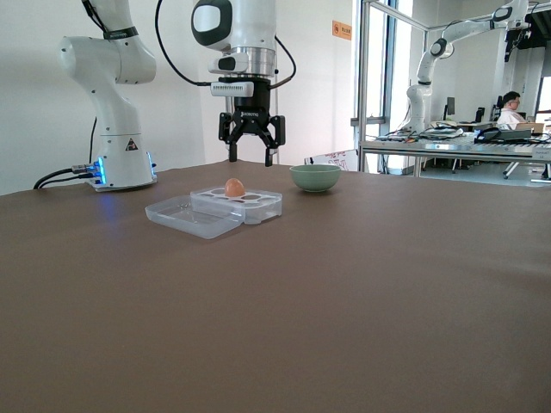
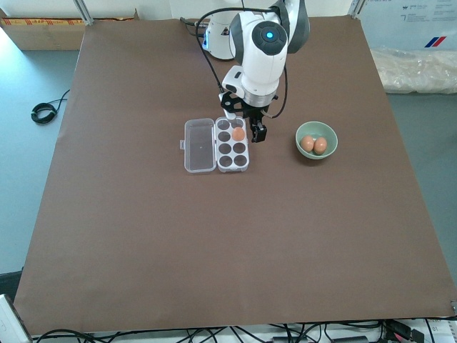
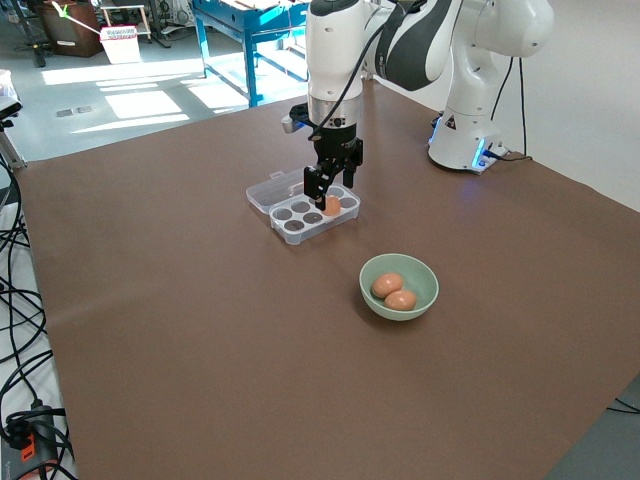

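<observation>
A clear egg box (image 2: 233,154) lies open on the brown table, its lid (image 2: 200,146) flat beside the tray; one egg (image 1: 234,188) sits in a cell. A green bowl (image 3: 399,260) holds two eggs (image 2: 308,143). My gripper (image 1: 250,151) hangs above the tray's far side, raised over the egg and toward the bowl's side in the left view. It is open, its fingers apart with nothing seen between them.
The arm's white base (image 1: 125,172) stands at the back of the table. The table (image 2: 235,243) is otherwise clear toward the front. Cables run along one edge outside the tabletop.
</observation>
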